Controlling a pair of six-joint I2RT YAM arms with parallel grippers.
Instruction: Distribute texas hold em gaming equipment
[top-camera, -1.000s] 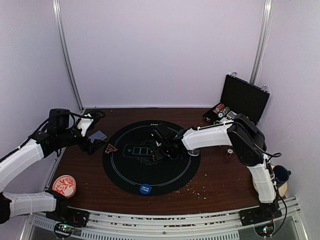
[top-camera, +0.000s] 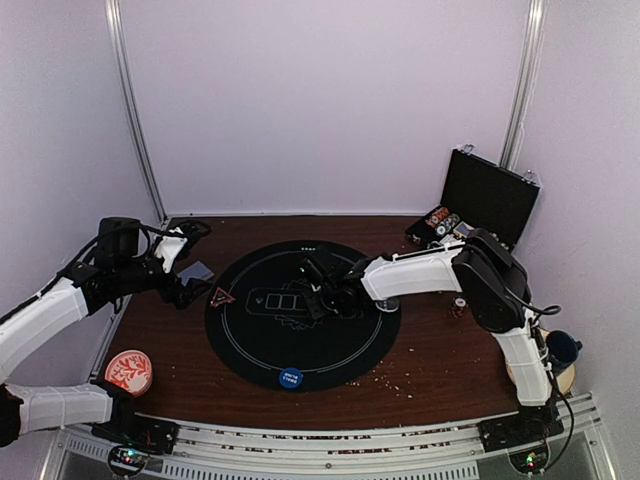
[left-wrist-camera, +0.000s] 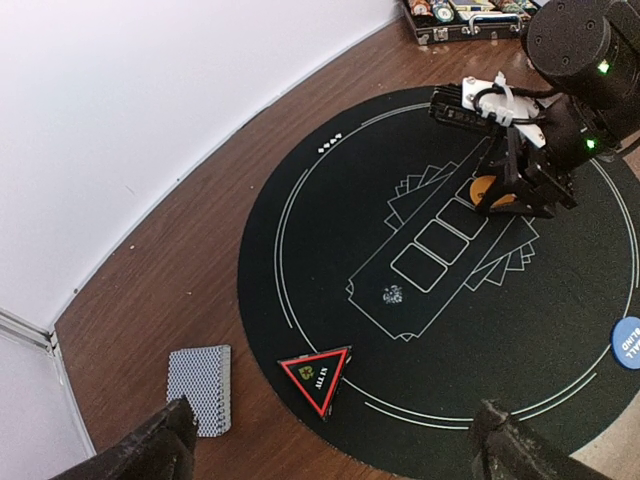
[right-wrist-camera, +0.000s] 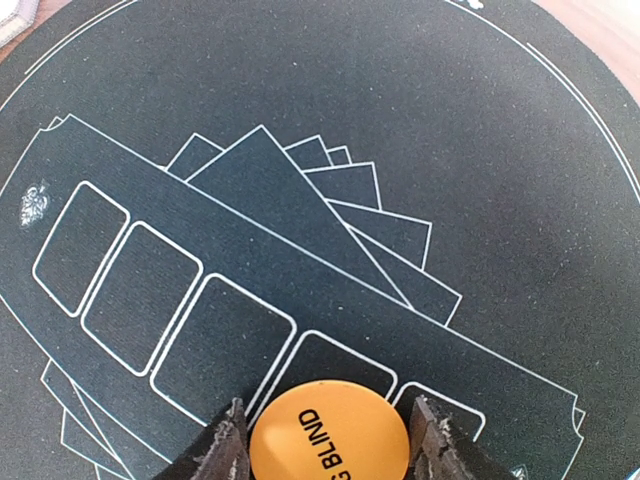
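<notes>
In the right wrist view an orange disc marked BLIND (right-wrist-camera: 329, 435) sits between the fingers of my right gripper, which is shut on it over the mat's printed card boxes. Whether the disc touches the mat is hard to tell. My left gripper stands open and empty above the mat's left edge. A triangular ALL IN marker (left-wrist-camera: 318, 377) lies on the left side of the round black mat (left-wrist-camera: 330, 250), and a deck of cards (left-wrist-camera: 200, 388) lies off the mat to its left. Near the mat's front edge rests a blue SMALL BLIND disc (top-camera: 290, 378).
An open black case (top-camera: 488, 200) with chips stands at the back right. A white disc (top-camera: 388, 304) lies by the mat's right edge, partly behind my right arm. A red-and-white round item (top-camera: 130, 372) is at front left, a blue mug (top-camera: 562, 349) at far right.
</notes>
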